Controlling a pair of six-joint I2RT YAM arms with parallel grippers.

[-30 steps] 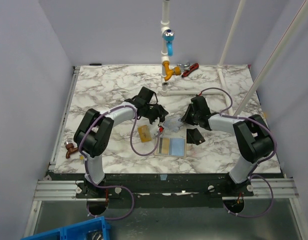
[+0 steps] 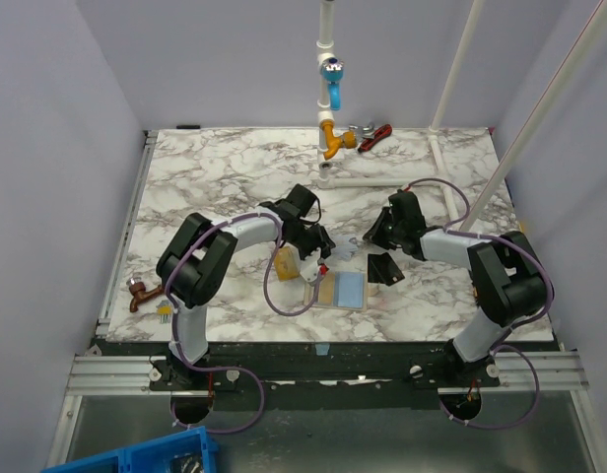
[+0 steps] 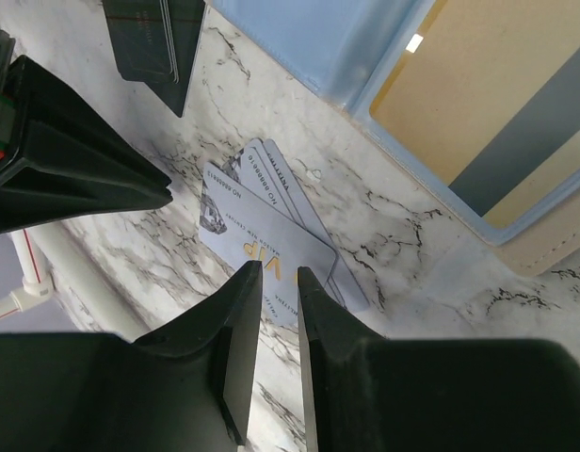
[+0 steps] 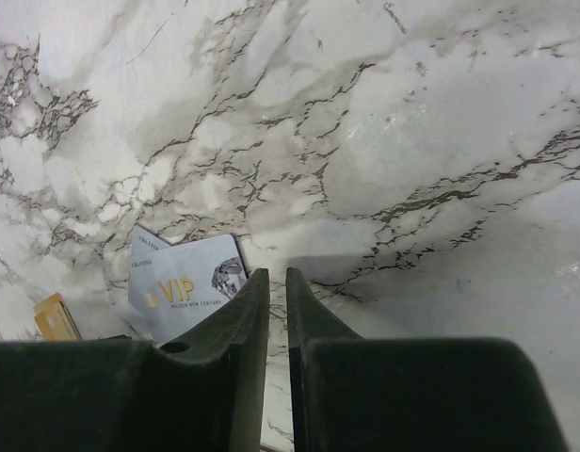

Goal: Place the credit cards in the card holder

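Observation:
Several silver VIP cards (image 3: 262,254) lie loosely stacked on the marble beside the open card holder (image 2: 350,291), which has blue and tan panels. My left gripper (image 2: 323,246) is over the cards' left side; in its wrist view the fingertips (image 3: 309,292) stand close together, with only a narrow gap. My right gripper (image 2: 372,238) is just right of the cards; its fingertips (image 4: 292,287) also stand close, a small gap between them, above bare marble beside the cards. Dark cards (image 2: 384,268) lie right of the holder, gold ones (image 2: 286,263) to its left.
White pipes (image 2: 368,182) run behind the work area, with taps (image 2: 338,140) and tools (image 2: 374,136) at the back. A brown tap (image 2: 146,294) lies at the left. The back left of the table is clear.
My left gripper has moved slightly toward the front. My right gripper has shifted a little right, and its arm has swung rightward.

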